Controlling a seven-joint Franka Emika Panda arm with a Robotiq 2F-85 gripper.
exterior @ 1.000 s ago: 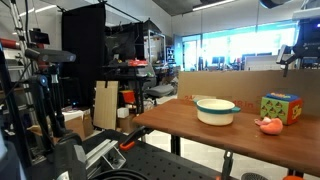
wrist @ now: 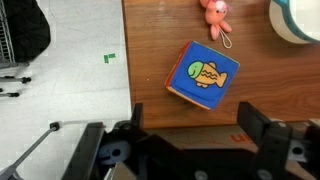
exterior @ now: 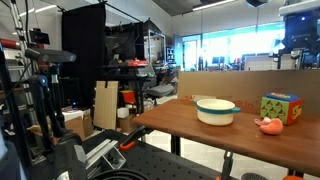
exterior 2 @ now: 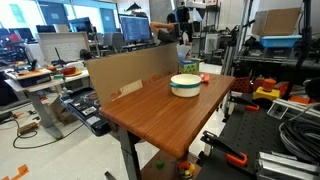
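A cube-shaped block (wrist: 203,74) with a fish picture on its blue top sits on the wooden table; its coloured sides show in exterior view 1 (exterior: 281,107). My gripper hangs above the table near the block, fingers wide apart and nothing between them. The wrist view has the block just beyond the fingertips. A small pink toy (exterior: 269,126) with a string loop lies close to the block. Farther along the table stands a pale round bowl (exterior: 215,111) with a teal rim; the wrist view catches only its edge.
A brown upright panel (exterior 2: 130,80) runs along one long side of the table (exterior 2: 165,120). Much of the tabletop beyond the bowl is bare. White floor (wrist: 90,75) shows past the table's edge in the wrist view.
My gripper at the upper right of exterior view 1 has shifted slightly. The block, pink toy and bowl have kept their places.
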